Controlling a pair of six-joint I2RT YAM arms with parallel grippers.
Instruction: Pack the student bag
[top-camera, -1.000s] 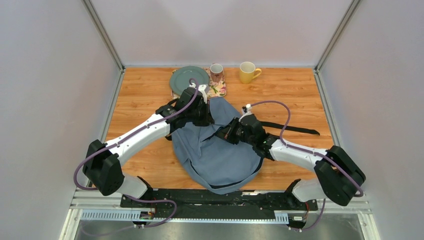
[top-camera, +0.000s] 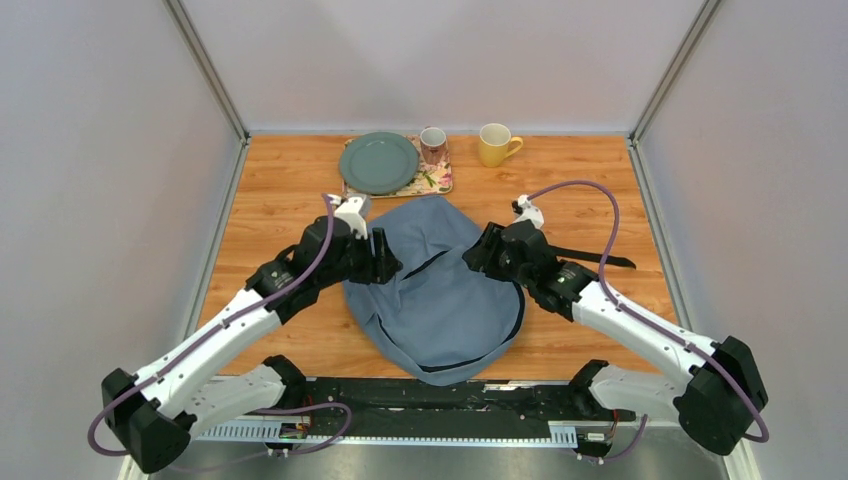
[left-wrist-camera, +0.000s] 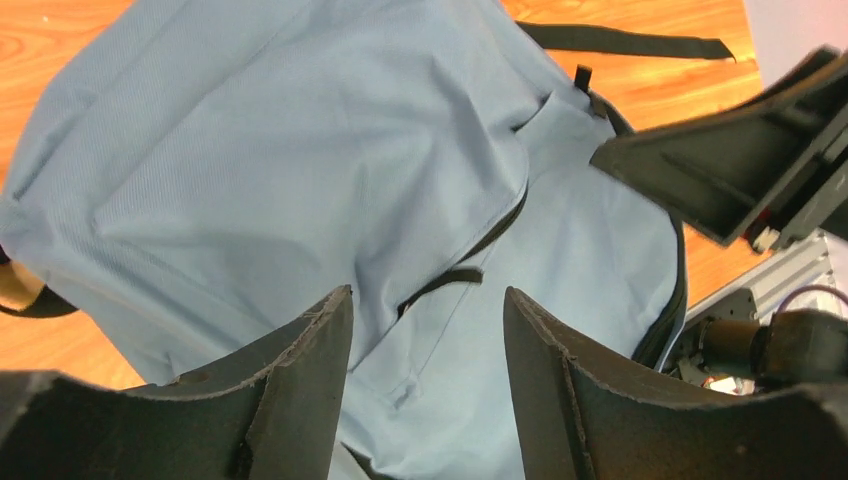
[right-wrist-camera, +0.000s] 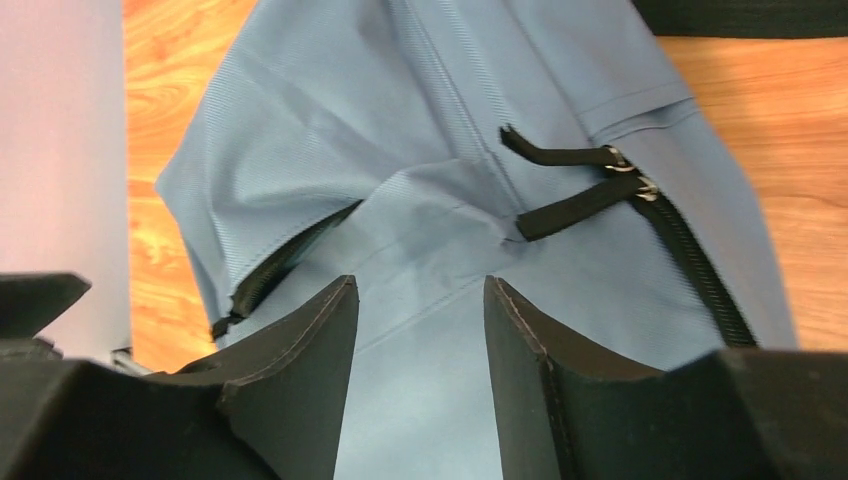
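Note:
A blue-grey fabric bag (top-camera: 440, 310) lies flat in the middle of the table, its black zip lines partly parted. Two black zip pulls (right-wrist-camera: 575, 208) rest on the cloth in the right wrist view. Over the bag's upper left part, my left gripper (top-camera: 385, 262) stands open, with only cloth seen beyond its spread fingers (left-wrist-camera: 300, 390). My right gripper (top-camera: 478, 252) is above the bag's right side, its fingers (right-wrist-camera: 300, 385) apart and nothing between them. What the bag holds inside is hidden.
At the back, a grey-green plate (top-camera: 379, 163) and a patterned cup (top-camera: 433, 145) sit on a floral tray (top-camera: 432, 184). A yellow mug (top-camera: 494, 145) stands to their right. One black strap (top-camera: 600, 257) stretches right from the bag. Bare wood (top-camera: 580, 170) shows at the back right.
Both grippers have moved apart: the left one toward the left and front, the right one toward the right. The right gripper's fingers have opened. The bag stays roughly in place.

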